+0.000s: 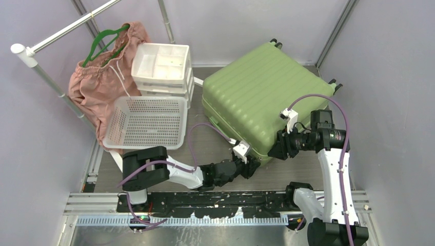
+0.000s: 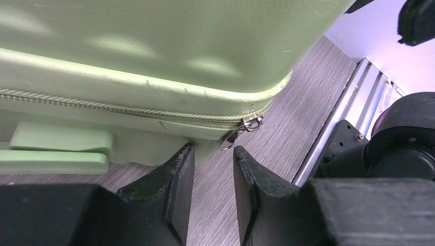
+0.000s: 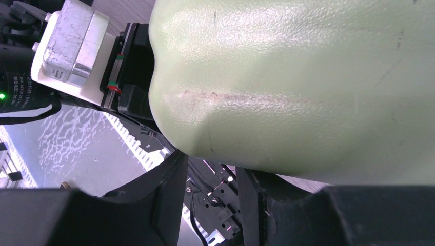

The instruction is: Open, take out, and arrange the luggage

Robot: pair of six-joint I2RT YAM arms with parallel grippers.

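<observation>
A green hard-shell suitcase lies flat, taking up the back right of the floor. My left gripper is at its front side; in the left wrist view its fingers stand part open just in front of a metal zipper pull at the corner of the zipper, with nothing visibly between them. My right gripper is against the suitcase's front right corner; in the right wrist view its fingertips sit under the green shell, which hides part of the gap, with a gap between the fingers.
At the left are a white basket, stacked plastic drawers and a pink bag with a green hanger below a metal rail. Some floor is bare between basket and suitcase. Walls enclose the sides.
</observation>
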